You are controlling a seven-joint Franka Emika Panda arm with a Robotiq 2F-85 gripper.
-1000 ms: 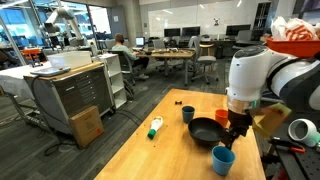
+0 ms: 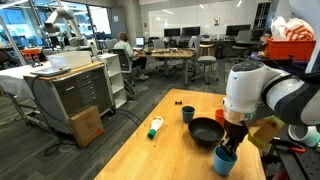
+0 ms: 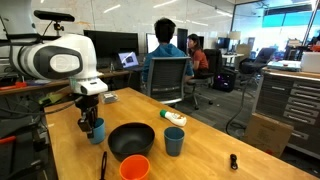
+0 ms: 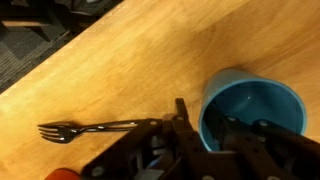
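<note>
A blue cup stands upright on the wooden table, close to the front. My gripper is down at its rim, fingers part open. In the wrist view one of its fingers is outside the wall of the cup, while the other reaches over the opening, so the rim lies between them. A gap shows, and firm contact cannot be made out. Exterior view 2 has the gripper pointing down at the cup, partly covering it.
A black bowl sits close by, with an orange-red cup and a second blue cup near it. A dark fork lies beside the gripper. Farther off is a green-and-white bottle. The table's left part is mostly clear.
My gripper has come down from above the blue cup to its rim. The cup stays about where it was.
</note>
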